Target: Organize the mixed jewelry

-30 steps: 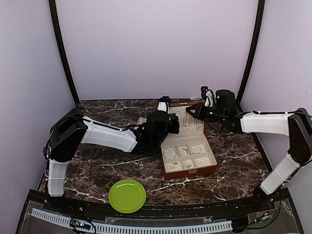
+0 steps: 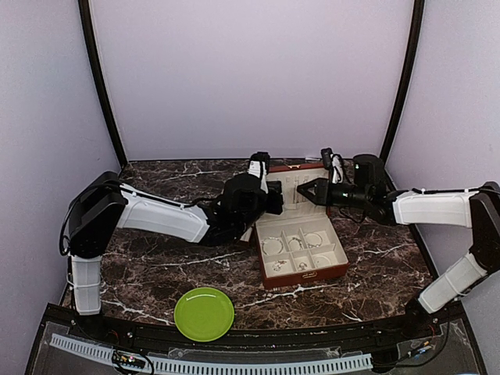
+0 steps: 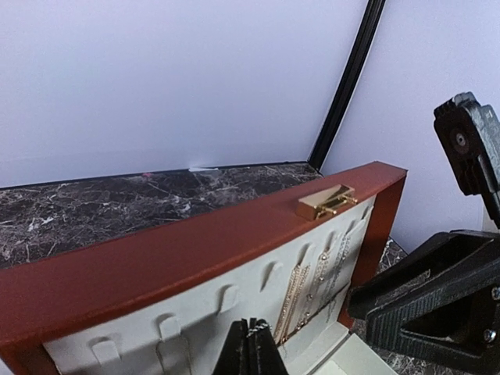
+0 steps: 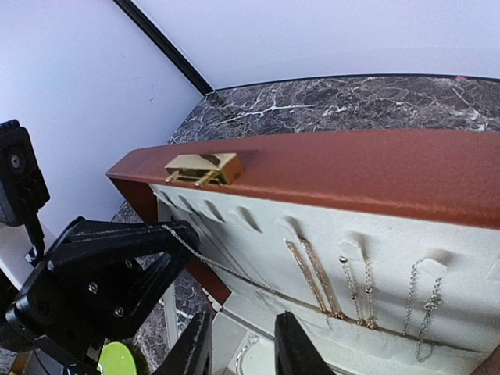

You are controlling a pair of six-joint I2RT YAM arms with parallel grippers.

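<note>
The red jewelry box (image 2: 305, 275) stands with its lid raised; the lid's cream lining carries a row of hooks. Gold chains (image 4: 316, 277), a beaded chain (image 4: 359, 285) and a silver chain (image 4: 423, 308) hang there, their lower ends at a pocket. My left gripper is shut in front of the lid, a silver glint at its tips. From those tips a thin silver necklace (image 4: 223, 266) slants down toward the pocket in the right wrist view. Facing the lid, my right gripper is open, nothing visible between its fingers.
Divided compartments in the box tray (image 2: 305, 251) contain several bracelets and small pieces. An empty-looking green plate (image 2: 204, 314) lies at the front left. A gold latch (image 4: 205, 168) juts from the lid's top edge. Both arms stand close together before the lid.
In the top view my right gripper has come down a little, in front of the lid. My left gripper has shifted slightly leftward. Box and plate have stayed put.
</note>
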